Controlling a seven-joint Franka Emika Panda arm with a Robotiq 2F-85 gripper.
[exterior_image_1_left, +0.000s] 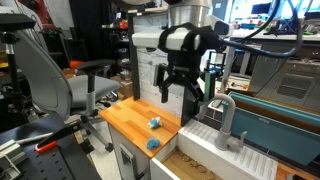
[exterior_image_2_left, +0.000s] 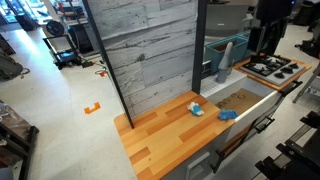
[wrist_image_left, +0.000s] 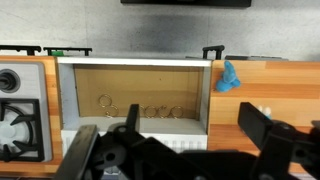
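My gripper (exterior_image_1_left: 181, 100) hangs in the air above the counter and drawer, its fingers well apart and nothing between them. In the wrist view, the spread fingers (wrist_image_left: 132, 115) stand over the drawer area. A blue crumpled item (exterior_image_1_left: 153, 143) rests near the edge of the wooden counter (exterior_image_1_left: 123, 118), beside the drawer. Farther back on the wood is a white-and-blue item (exterior_image_2_left: 194, 108). The open drawer (wrist_image_left: 195, 128) holds several small ring-like things (wrist_image_left: 148, 112) on its tan bottom.
A grey faucet (exterior_image_1_left: 228, 118) rises behind the drawer. The stove (exterior_image_2_left: 270, 68) stands beyond it, on the side away from the wooden counter. A grey panelled wall (exterior_image_2_left: 155, 60) borders the counter. Bare wood surrounds the two small items.
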